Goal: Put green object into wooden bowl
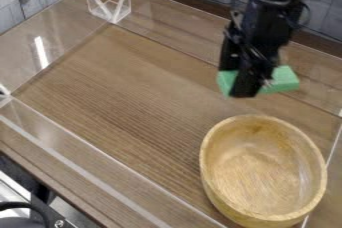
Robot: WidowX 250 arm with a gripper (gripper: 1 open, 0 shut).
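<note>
The green object point(279, 80) is up off the table, partly covered by my black gripper point(243, 84), which is shut on it. Green shows on both sides of the dark fingers. Below and slightly right of them stands the round wooden bowl point(214, 170), its inside empty. The gripper and the green object are above and behind the bowl's far rim, not over its opening. Where the fingers meet the object is hard to make out at this size.
A clear plastic V-shaped piece point(110, 7) stands at the back left. Bare wooden table point(120, 92) fills the left and middle. Dark cables point(24, 210) show at the lower left corner.
</note>
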